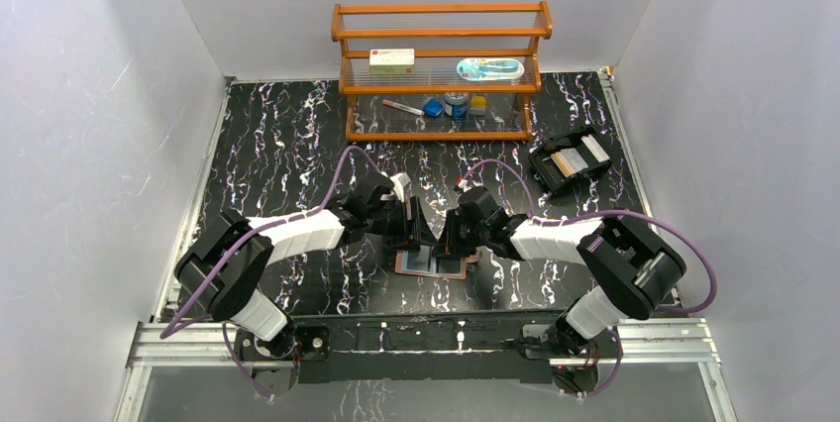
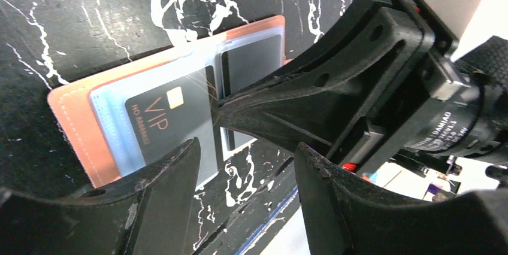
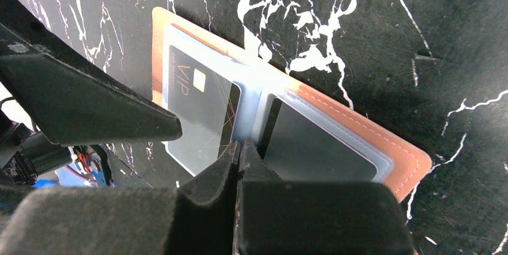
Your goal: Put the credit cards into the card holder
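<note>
An open card holder with a tan border (image 2: 84,135) lies front centre on the table. In its left pocket sits a grey VIP card (image 3: 197,117); a dark card (image 3: 317,147) is in the other. My right gripper is shut low over the middle of the holder; what is between its fingertips is hidden. My left gripper stands open above the holder's left half, close to the right gripper.
A wooden rack (image 1: 441,34) with boxes and small items stands at the back. A black case with cards (image 1: 570,159) lies at the back right. The table's left part is clear.
</note>
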